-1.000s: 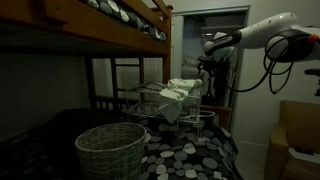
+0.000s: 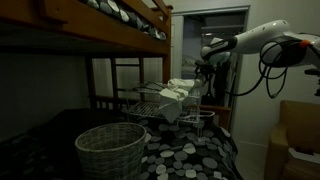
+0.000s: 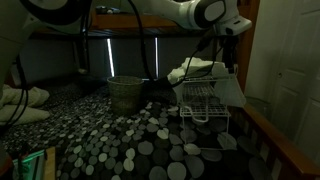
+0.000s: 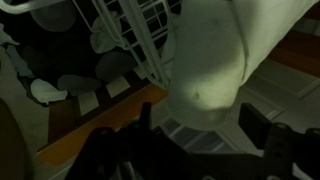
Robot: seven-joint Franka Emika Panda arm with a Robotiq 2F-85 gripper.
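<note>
A white cloth is draped over the white wire drying rack, with part of it hanging down the side. In exterior view 2 a hanging piece of the cloth covers the rack's right end. My gripper is above that end, its dark fingers apart in the wrist view. The cloth passes below and between them; no grip on it shows. Exterior view 1 has the gripper over the rack's far side, small and dark.
A wicker basket stands on the dotted dark cover, to the left of the rack. The bunk bed's wooden rail runs overhead on the left. A tan armchair is at the right.
Over the last second my arm's end and gripper have come down slightly towards the rack. The cloth, rack and basket look unmoved.
</note>
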